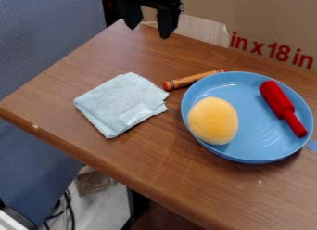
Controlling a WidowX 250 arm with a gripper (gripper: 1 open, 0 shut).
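Observation:
My black gripper (pixel 148 20) hangs at the top of the camera view, above the far end of the wooden table, its two fingers apart with nothing seen between them. A light blue folded cloth (pixel 120 104) lies at the middle left. An orange stick (pixel 190 80) lies to its upper right. A blue plate (pixel 254 150) at the right holds a yellow rounded object (pixel 213 121) and a red object with a handle (pixel 283 108).
A cardboard box (pixel 266 25) with red print stands at the back right. The table (pixel 148 159) is clear at the front and far left. Its left edge drops to the floor.

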